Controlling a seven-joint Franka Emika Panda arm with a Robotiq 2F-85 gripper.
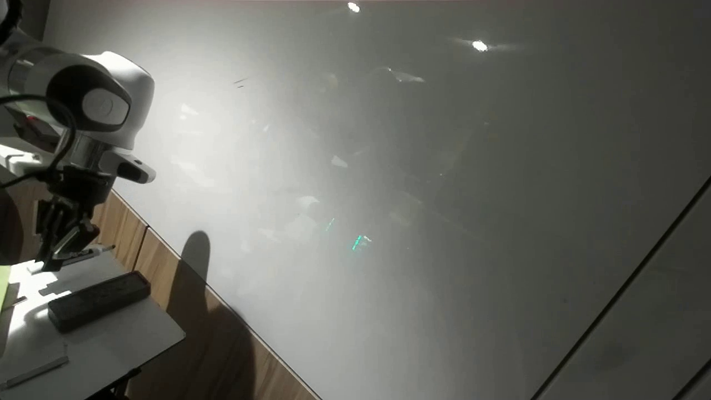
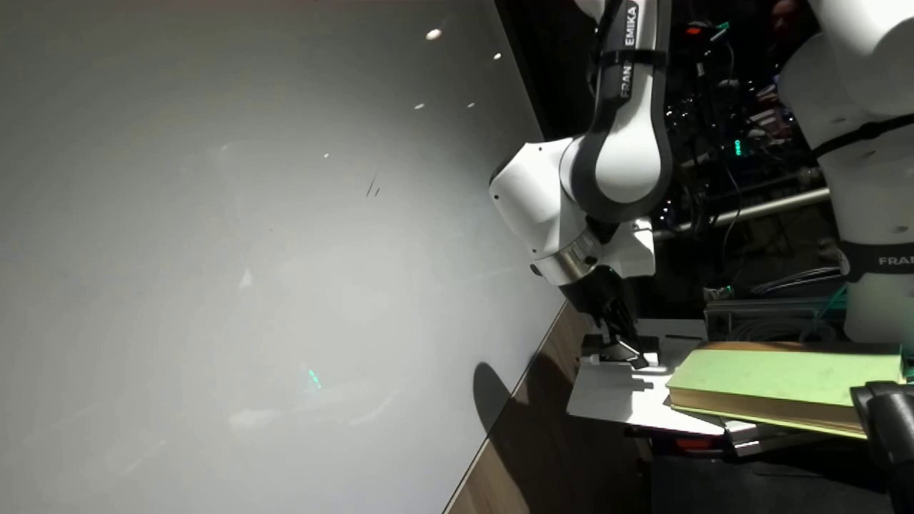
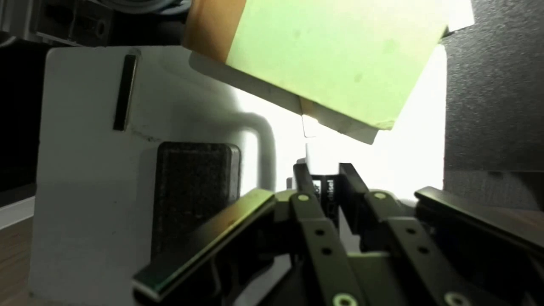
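In the wrist view a marker with white print on a dark band sits between the fingertips, and my gripper is shut on it. From the first exterior view, the gripper hangs above the small white table, with the pale marker lying crosswise in it, its dark end to the right. The gripper is small and shadowed in the second exterior view. A large whiteboard fills most of both exterior views, bearing a few short dark strokes.
On the table lies a black block-shaped eraser, close beside the gripper. A thick green book overhangs the table's edge. A thin dark bar rests near a corner. Wood panelling runs below the whiteboard.
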